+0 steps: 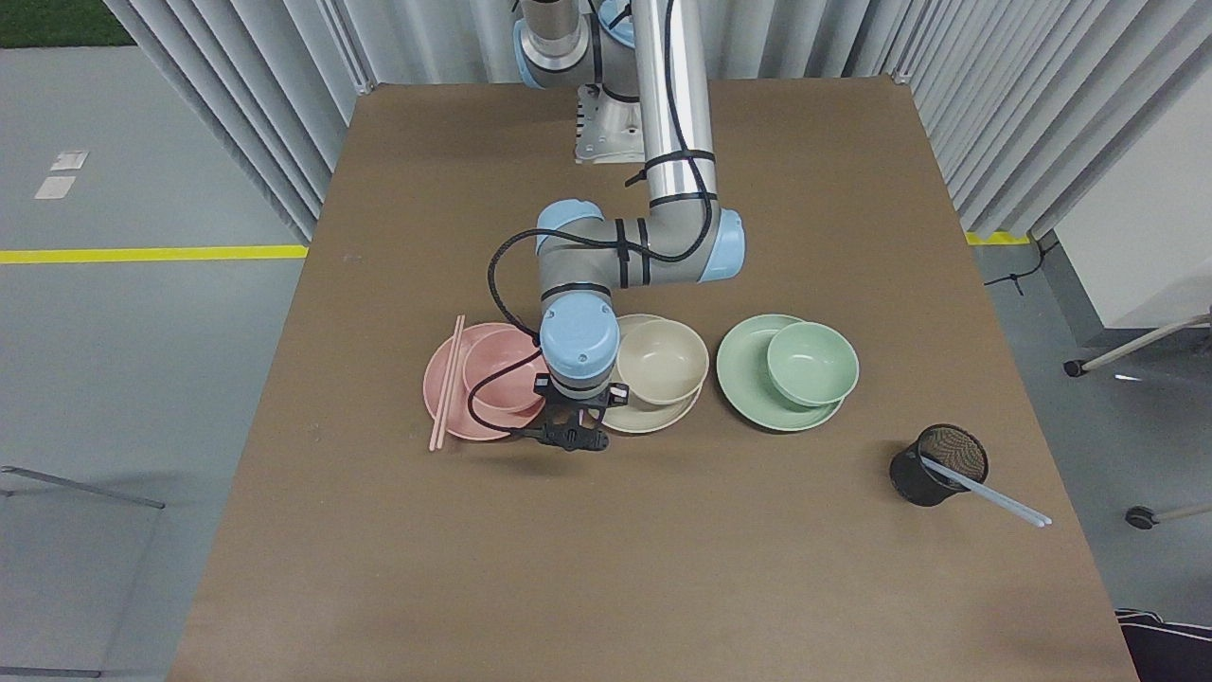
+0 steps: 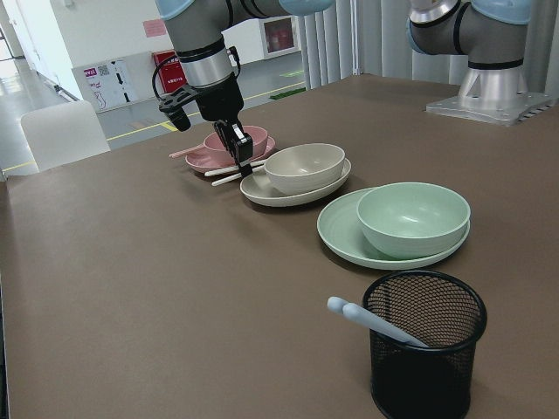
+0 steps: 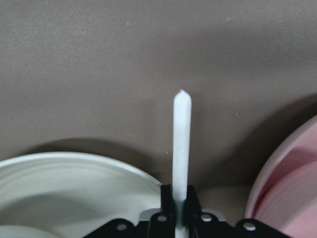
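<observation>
My gripper (image 2: 245, 168) is low at the left side of the cream plate (image 2: 295, 196), between it and the pink plate (image 3: 275, 168). In the wrist view it is shut on a pair of white chopsticks, which point away over bare table. The cream bowl (image 1: 662, 362) sits on its plate. A pink bowl (image 2: 251, 136) rests on the pink plate, with pink chopsticks (image 1: 445, 383) on that plate's left side.
A green bowl (image 1: 812, 364) on a green plate (image 1: 740, 369) stands to the right. The black mesh cup (image 1: 920, 477) with light chopsticks (image 1: 1000, 500) is front right. The near table (image 1: 614, 580) is clear.
</observation>
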